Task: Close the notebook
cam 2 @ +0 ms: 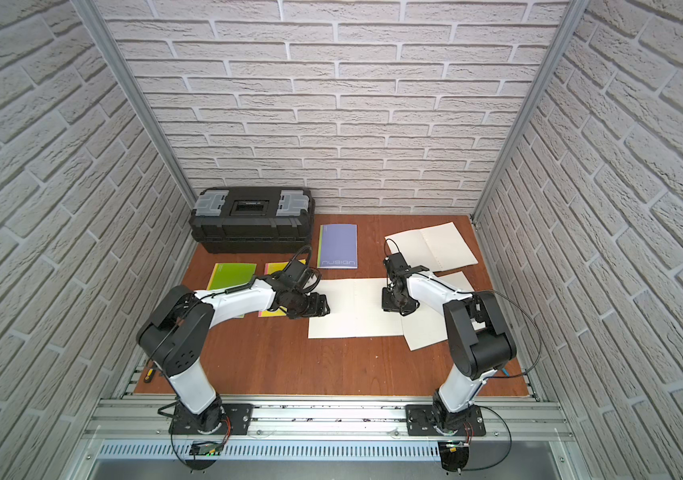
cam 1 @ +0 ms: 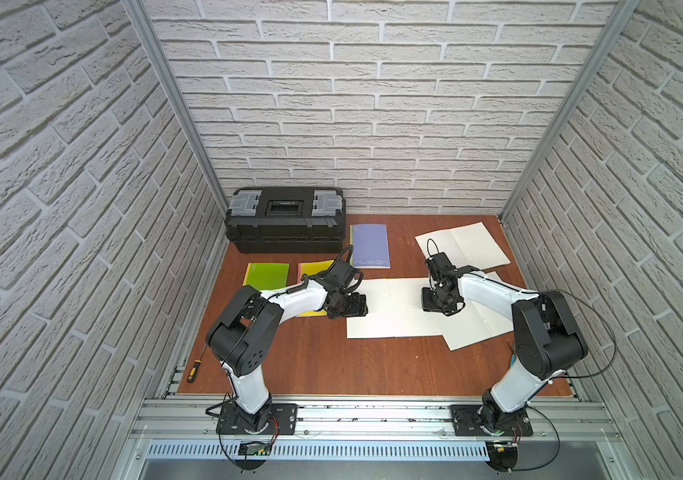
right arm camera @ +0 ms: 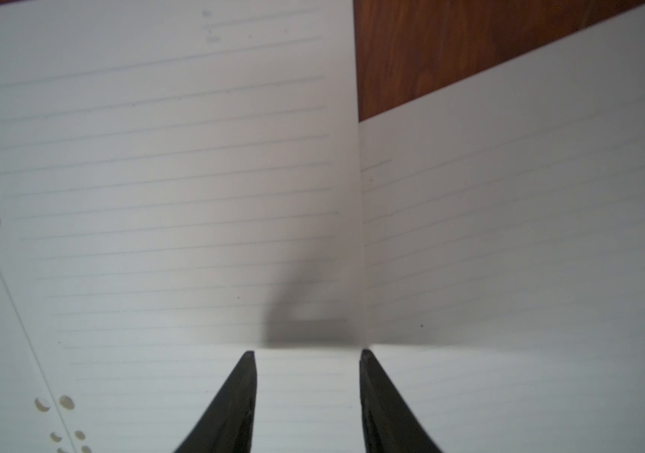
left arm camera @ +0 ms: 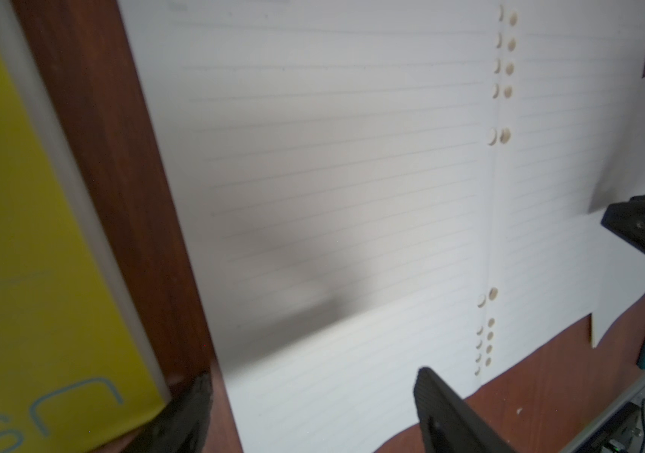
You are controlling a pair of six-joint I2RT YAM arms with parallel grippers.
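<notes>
An open notebook (cam 1: 389,320) with white lined pages lies flat in the middle of the table; its hole-punched fold runs across the left wrist view. My left gripper hangs over the left page's outer edge, fingers apart, only paper and table visible between its fingers. Over the outer edge of the right page is my right gripper, likewise with parted fingers and nothing held. In the right wrist view that page (right arm camera: 186,211) overlaps another open notebook (right arm camera: 519,226). Shadows fall on both pages near the grippers.
A third open notebook (cam 1: 469,246) lies at the back right. Closed ones are blue (cam 1: 369,244), green (cam 1: 265,276) and yellow (left arm camera: 28,264), the yellow one close to the left page. A black toolbox (cam 1: 285,220) stands at the back left. The front table strip is clear but for a screwdriver at the far left and a blue-handled tool at the right.
</notes>
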